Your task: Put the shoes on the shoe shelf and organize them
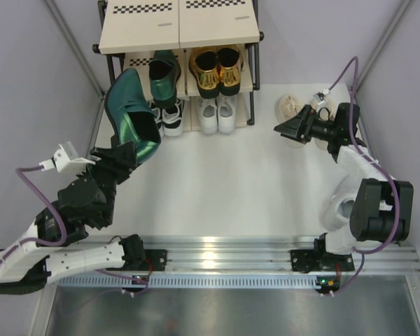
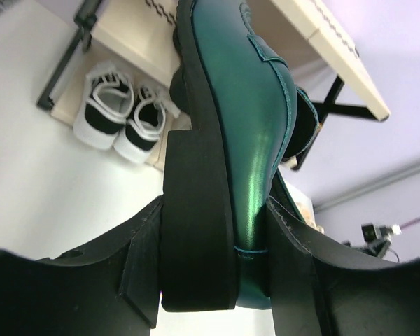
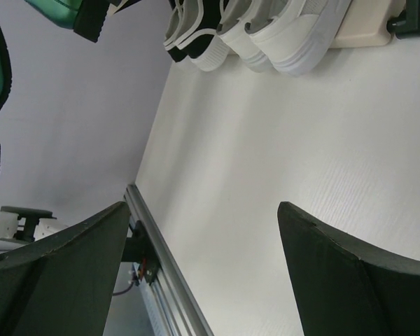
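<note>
My left gripper [image 1: 122,157] is shut on a teal shoe [image 1: 131,115], raised at the left front of the shoe shelf [image 1: 140,28]; the shoe [image 2: 234,126] fills the middle of the left wrist view. A matching teal shoe [image 1: 163,77] stands on the middle tier beside gold shoes [image 1: 206,70]. Black-and-white sneakers [image 2: 101,112] and white shoes [image 1: 217,115] sit on the bottom tier. My right gripper [image 1: 292,127] stands open, empty, above cream shoes [image 1: 291,106] on the right.
More white shoes [image 1: 343,210] lie at the right front, partly behind the right arm. The table's middle [image 1: 224,182] is clear. Walls bound both sides.
</note>
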